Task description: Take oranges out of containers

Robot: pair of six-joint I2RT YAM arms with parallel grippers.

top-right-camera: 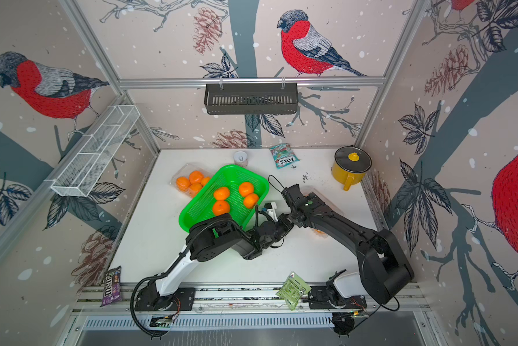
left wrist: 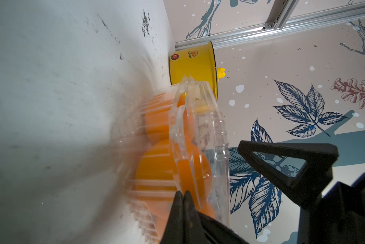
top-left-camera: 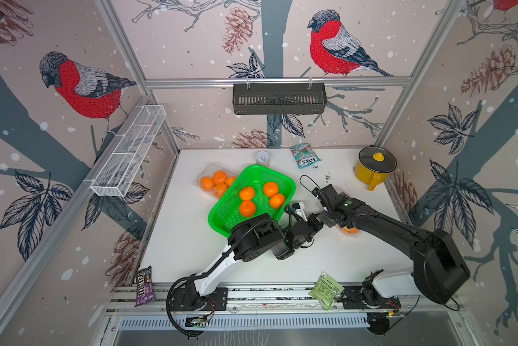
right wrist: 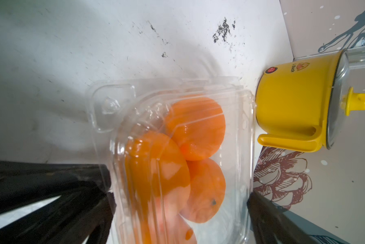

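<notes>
A clear plastic container (right wrist: 235,109) with several oranges (right wrist: 196,126) inside fills the middle of the right wrist view. My right gripper is open, its fingers (right wrist: 267,215) on either side of that container; contact is hard to tell. In the left wrist view my left gripper is shut, its tips right at the container's side, with nothing seen between them. On the table, a green basket (top-left-camera: 217,218) carries several loose oranges (top-left-camera: 247,208). Another clear container (top-left-camera: 203,171) with several oranges lies behind it at left.
At the back right stands a yellow pot (top-left-camera: 369,173) with a lid. A teal snack bag (top-left-camera: 305,155) and a small white cup (top-left-camera: 262,156) sit along the back edge. A green packet (top-left-camera: 326,289) lies at the front edge; a purple one lies at the front left corner.
</notes>
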